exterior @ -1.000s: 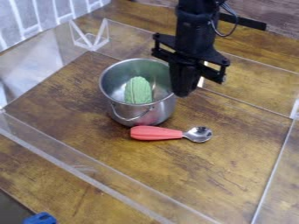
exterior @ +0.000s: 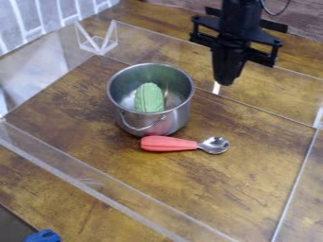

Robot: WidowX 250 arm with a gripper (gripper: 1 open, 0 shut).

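Observation:
A metal pot (exterior: 178, 104) with a wire handle stands on the wooden tray, holding an upright-leaning green corn-like object (exterior: 149, 102). In front of it lies a spoon with a red handle (exterior: 168, 143) and a metal bowl end pointing right. The black gripper (exterior: 228, 77) hangs above and behind the pot, to its right, apart from it; it is shut, with nothing showing between its fingers.
Clear low walls surround the wooden work area (exterior: 240, 189). A white slatted object (exterior: 23, 19) stands at the back left. A small blue item (exterior: 42, 235) sits at the bottom left, outside. The right and front of the area are clear.
The gripper has moved up and to the right, away from the pot's rim. The pot, green object and spoon look unchanged.

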